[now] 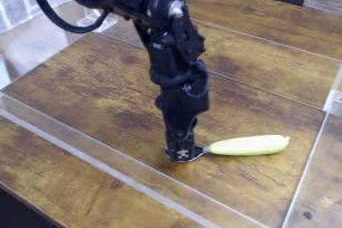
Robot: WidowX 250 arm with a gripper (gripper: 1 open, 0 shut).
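Observation:
A spoon (249,146) with a pale yellow-green handle lies on the wooden table, its metal head mostly hidden under my gripper. My black gripper (183,148) reaches down onto the spoon's head at the left end of the handle, fingertips low at the tabletop. Whether the fingers are closed around the metal is hard to make out.
The wooden table (94,92) is otherwise clear around the spoon. Clear strips cross it along the lower left and the right side. A white rail stands at the back left.

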